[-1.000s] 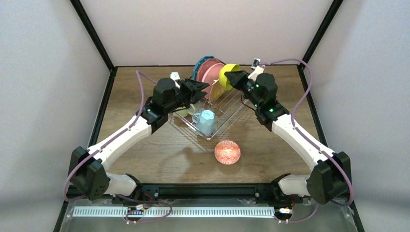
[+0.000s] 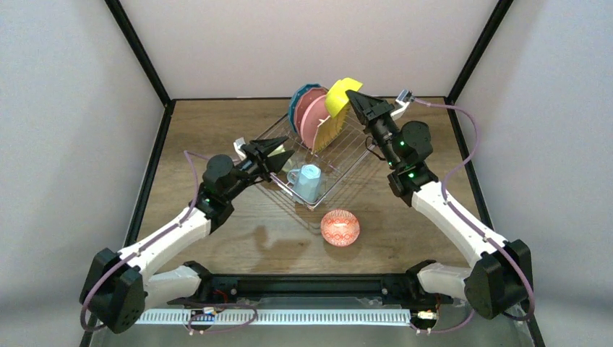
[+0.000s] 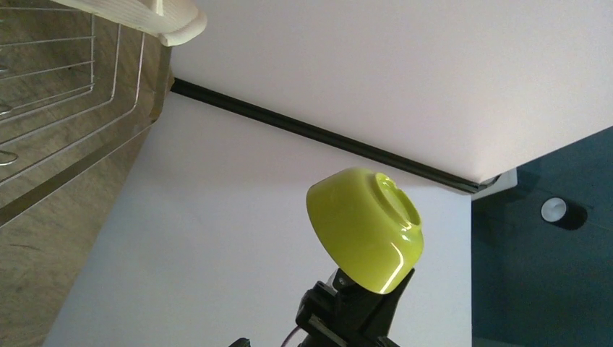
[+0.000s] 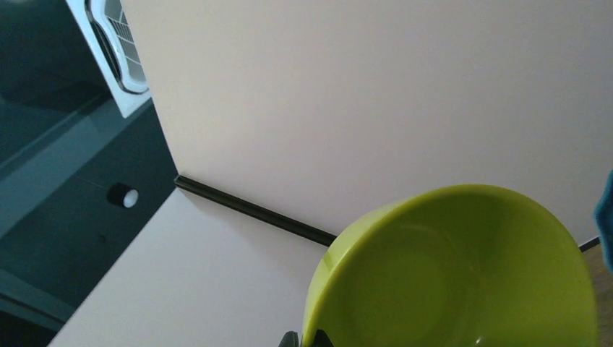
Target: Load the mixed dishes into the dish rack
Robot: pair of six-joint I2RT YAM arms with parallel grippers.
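Observation:
A yellow-green bowl (image 2: 340, 96) is raised above the back of the wire dish rack (image 2: 345, 173), with my right gripper (image 2: 350, 95) shut on its rim. In the right wrist view the bowl (image 4: 448, 267) is tipped, its inside facing the camera and its rim between the fingertips. Over the rack's left side, my left gripper (image 2: 290, 145) is open with nothing held. Blue plate (image 2: 293, 107), pink plates (image 2: 312, 121) and a yellow plate (image 2: 329, 134) stand upright in the rack. A light-blue mug (image 2: 308, 183) sits at its front; a pale-green cup (image 2: 286, 160) is partly hidden by my left gripper.
A red-and-white patterned bowl (image 2: 340, 228) lies on the wooden table in front of the rack. Free table (image 2: 394, 238) stretches to the right and front. White walls (image 2: 303, 43) close in the back and sides.
My right gripper has carried the yellow-green bowl slightly up and back, and the bowl is tilted more. My left gripper has drawn back left and slightly toward the front, staying open.

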